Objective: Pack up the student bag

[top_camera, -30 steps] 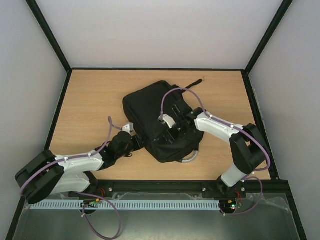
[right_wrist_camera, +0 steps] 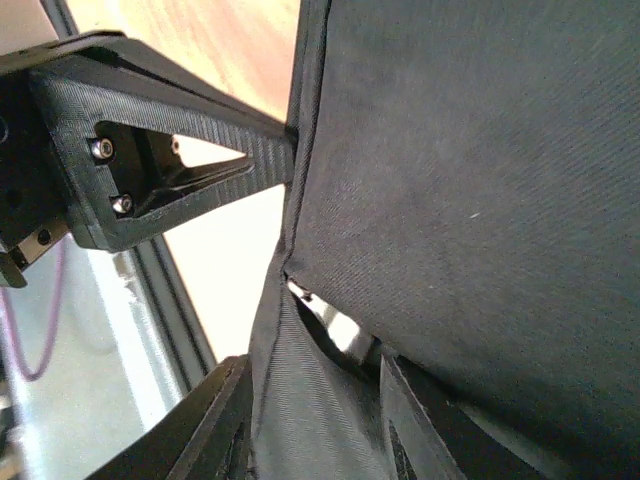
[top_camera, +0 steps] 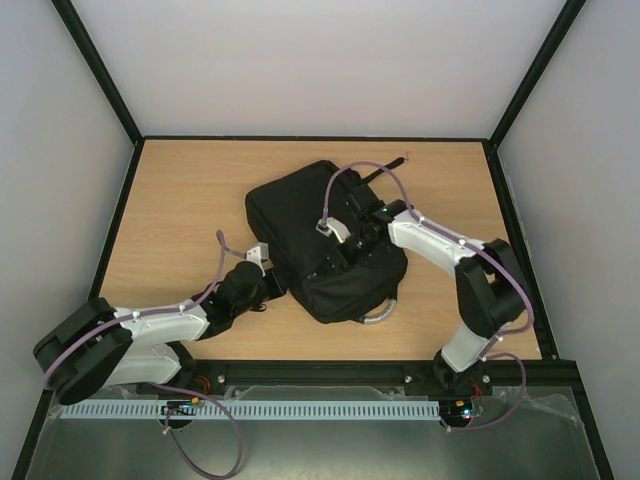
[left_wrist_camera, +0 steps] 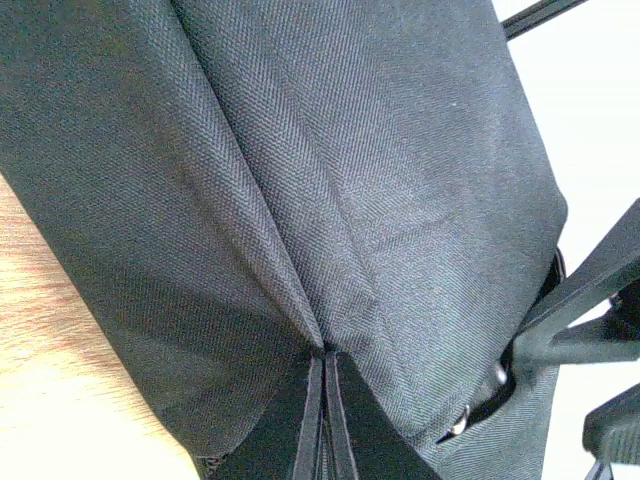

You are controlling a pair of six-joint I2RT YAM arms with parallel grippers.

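Observation:
A black fabric bag [top_camera: 300,210] lies on the wooden table, filling much of both wrist views. My left gripper [top_camera: 278,282] is at the bag's lower left edge; in the left wrist view its fingers [left_wrist_camera: 338,420] are shut against a fold of fabric, and whether cloth is between them cannot be told. My right gripper [top_camera: 335,255] is over the bag's middle-right; in the right wrist view its fingers [right_wrist_camera: 410,430] stand apart at an edge of the fabric, where a pale, shiny zip-like piece [right_wrist_camera: 340,322] shows under the flap.
Bare wood [top_camera: 180,210] lies left of the bag and along its right. A strap [top_camera: 385,168] sticks out at the back right, and a grey handle [top_camera: 380,315] at the front. Dark frame rails border the table.
The right arm has shifted slightly, its elbow changing position, while its gripper stays over the bag. The left arm and bag look almost unchanged.

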